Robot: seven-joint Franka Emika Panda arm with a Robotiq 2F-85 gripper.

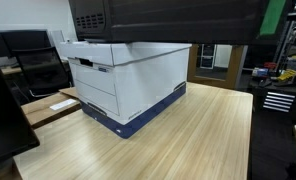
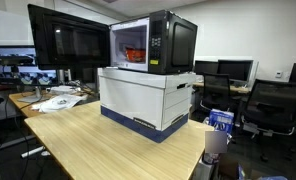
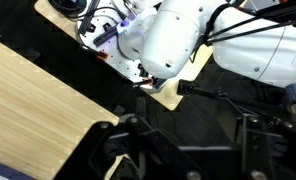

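Note:
My gripper shows along the bottom of the wrist view, its dark fingers apart and nothing visible between them. Below it lies dark floor, with the table's edge to the left. A black microwave [image 2: 170,42] stands on a white box in the second exterior view, its door [image 2: 68,40] swung wide toward the left. Inside the cavity sits a red bowl [image 2: 136,55]. From the first exterior view only the dark underside of the microwave and door [image 1: 188,20] can be made out. I cannot pick out the gripper in either exterior view.
The white box [image 1: 138,78] rests on a blue base [image 1: 123,127] on the wooden table [image 1: 188,140], whose front is clear. White arm links [image 3: 178,35] cross the top of the wrist view. Office chairs [image 2: 273,100] stand beyond the table.

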